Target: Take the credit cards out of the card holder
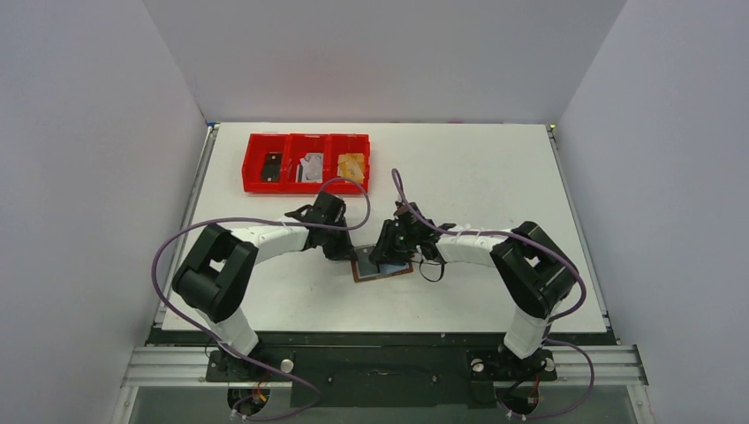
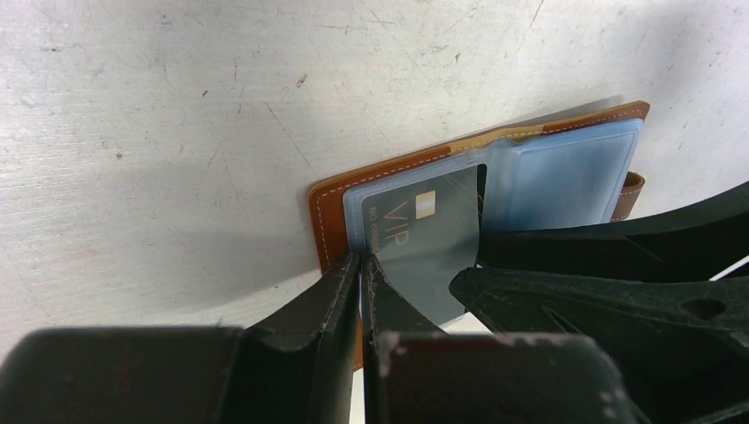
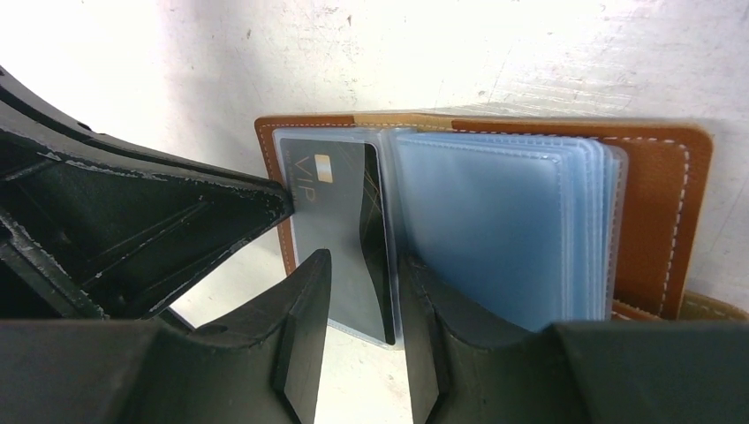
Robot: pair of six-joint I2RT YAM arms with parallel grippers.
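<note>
The brown card holder (image 2: 329,212) lies open on the table, with blue clear sleeves (image 3: 481,221) and, in a sleeve, a grey VIP card (image 2: 415,230) with a dark sliver beside it. My left gripper is shut at the holder's left edge, nothing seen between its fingers. My right gripper stands part open, its fingertips either side of the card's inner edge at the sleeve's opening.
A red three-compartment tray (image 1: 287,186) with small items stands at the back left. The table (image 1: 468,168) is clear at the back right and front. Both arms are close together over the holder.
</note>
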